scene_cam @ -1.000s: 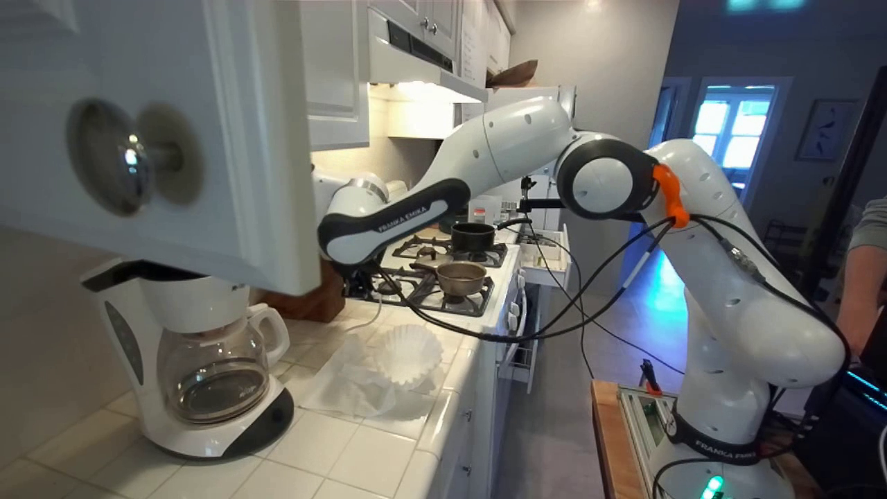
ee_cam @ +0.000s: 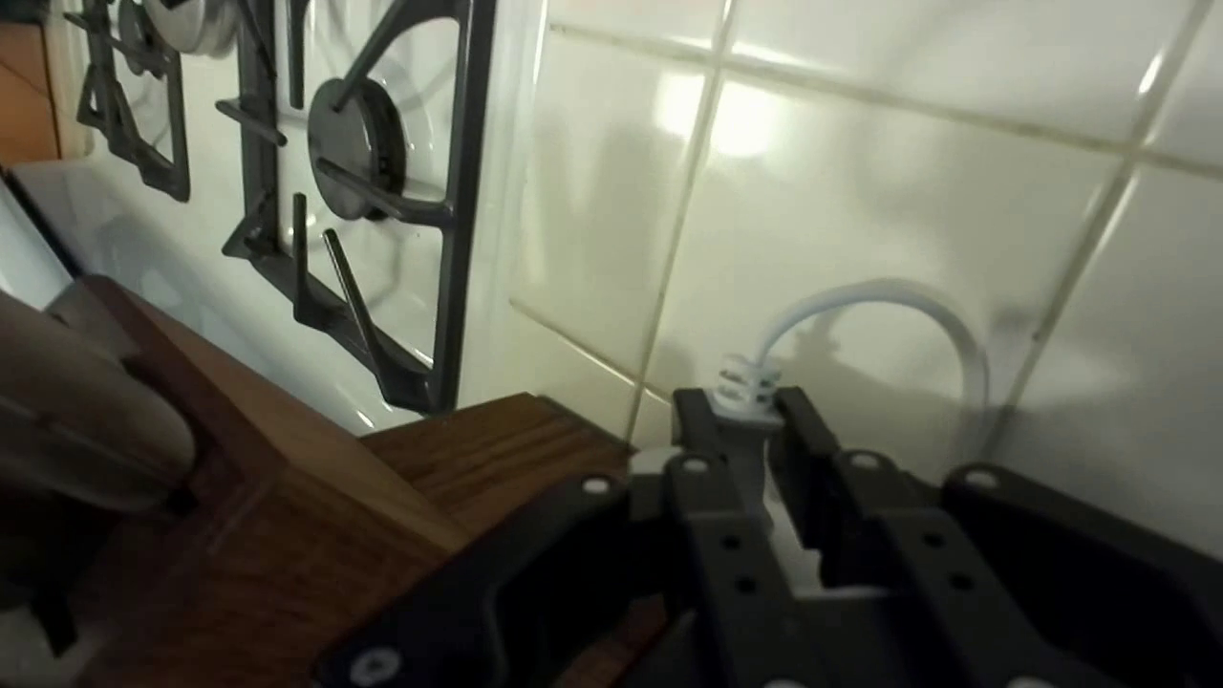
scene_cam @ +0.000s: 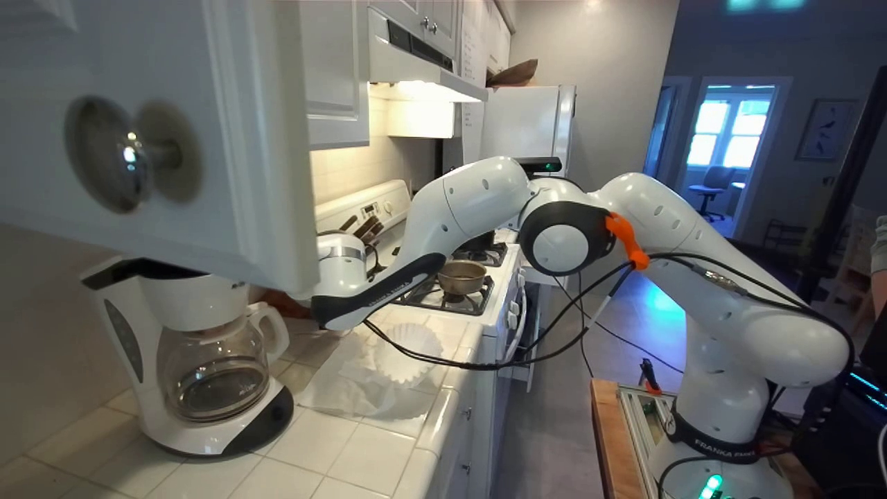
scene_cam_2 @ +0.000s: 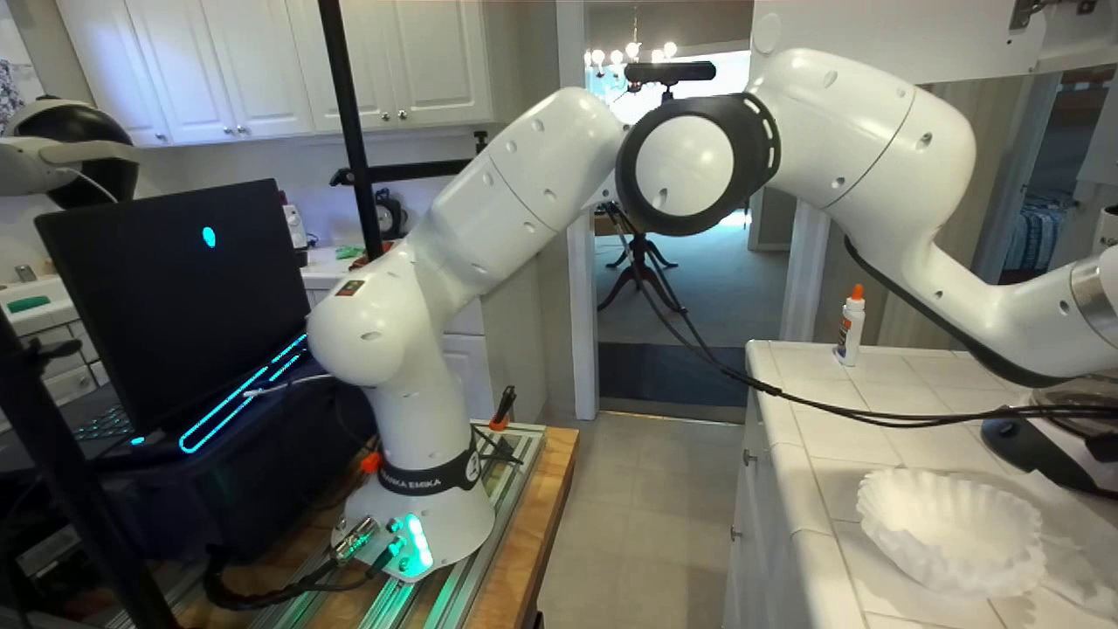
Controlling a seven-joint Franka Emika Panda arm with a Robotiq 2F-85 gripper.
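In the wrist view, my gripper is shut on a white plug (ee_cam: 746, 385), whose ribbed cable end sticks out past the fingertips. From the plug a white cord (ee_cam: 883, 293) curves up and round to the right over white tiles (ee_cam: 883, 183). The plug's other end is hidden among the fingers. In exterior view 1 the hand is out of sight behind the forearm (scene_cam: 378, 287) and the cupboard door. Exterior view 2 cuts the hand off at its right edge.
A wooden knife block (ee_cam: 298, 505) stands close on the left of the gripper, with a stove grate (ee_cam: 453, 229) beyond. The coffee maker (scene_cam: 212, 366) and coffee filters (scene_cam: 405, 349) occupy the counter. An open cupboard door (scene_cam: 249, 141) hangs overhead. A pan (scene_cam: 462, 277) rests on the stove.
My arm has lowered and reached farther toward the back wall. The forearm now covers the knife block's former spot in exterior view 1.
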